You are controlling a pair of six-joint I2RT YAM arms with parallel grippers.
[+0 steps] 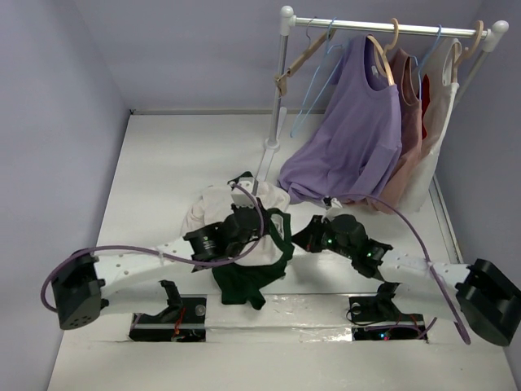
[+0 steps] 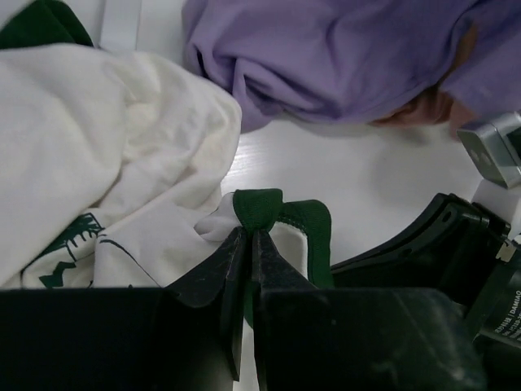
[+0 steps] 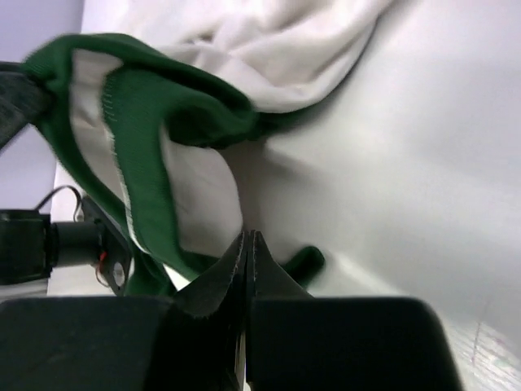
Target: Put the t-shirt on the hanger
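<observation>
A white t-shirt (image 1: 213,202) with green trim lies crumpled on the table. Its green collar (image 2: 259,204) is pinched at the tips of my left gripper, which is shut on it. From there the collar band (image 3: 146,163) hangs as a raised loop in the right wrist view. My right gripper is shut with nothing between its fingers; the collar band is outside them, just beyond and to the left. An empty blue hanger (image 1: 314,81) hangs on the rack, beside a wooden hanger (image 1: 308,54) seen nearly edge-on.
The clothes rack (image 1: 366,26) stands at the back right. A purple shirt (image 1: 354,122), a pink top (image 1: 407,122) and a white top (image 1: 435,114) hang from it, low hems close to my right arm. Bare table (image 1: 163,163) shows at the left.
</observation>
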